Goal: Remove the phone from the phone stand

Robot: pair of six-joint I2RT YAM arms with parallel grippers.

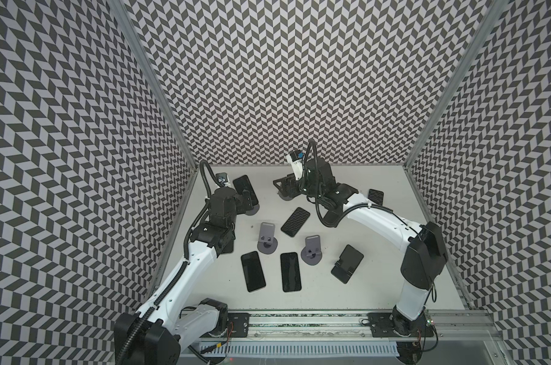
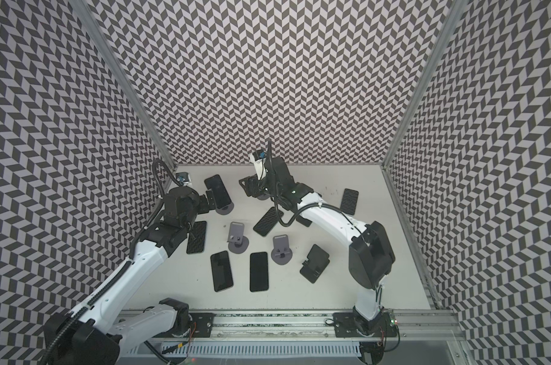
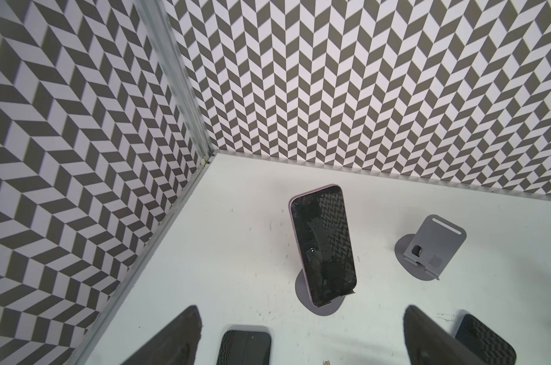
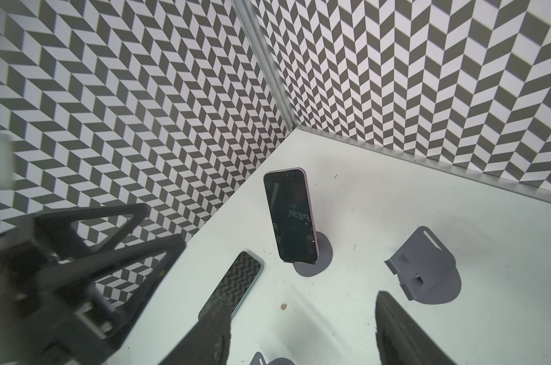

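A dark phone (image 3: 322, 243) stands tilted on a grey stand (image 4: 322, 255) at the back left. My left gripper is open in front of it, with nothing between its fingers. My right gripper is part open and empty, further right, near an empty stand (image 4: 424, 267) at the back; both this stand and the phone show ahead of it in its wrist view.
Several phones lie flat on the table (image 1: 214, 286), one (image 2: 259, 271) at the front middle. Two more empty stands (image 2: 237, 237) stand in the middle. The back right table area is fairly clear.
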